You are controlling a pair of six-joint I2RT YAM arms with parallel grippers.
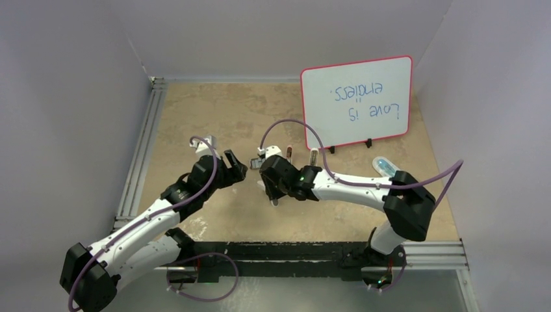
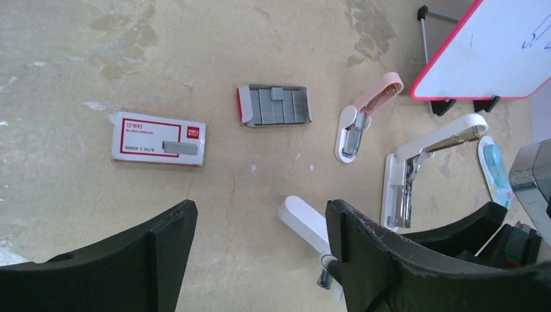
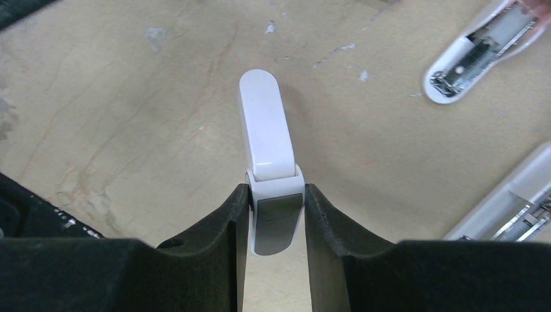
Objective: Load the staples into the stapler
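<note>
A white stapler (image 3: 266, 130) with a grey end hangs between the fingertips of my right gripper, which is shut on it. The stapler looks closed, and I cannot see inside it. In the left wrist view my left gripper stands open, its fingers wide apart and nothing between them. Its right finger (image 2: 354, 247) covers part of the held stapler in that view. Farther off lies a white and red staple box (image 2: 136, 138), bearing a short grey staple strip (image 2: 180, 148). Beside it is an open tray (image 2: 263, 107) of grey staples.
Two other staplers stand opened on the table: a pink one (image 2: 385, 86) and a white one (image 2: 393, 182). Beyond them are a whiteboard (image 1: 357, 123) and a blue packaged item (image 1: 385, 166). Bare table (image 1: 214, 117) lies behind the left arm.
</note>
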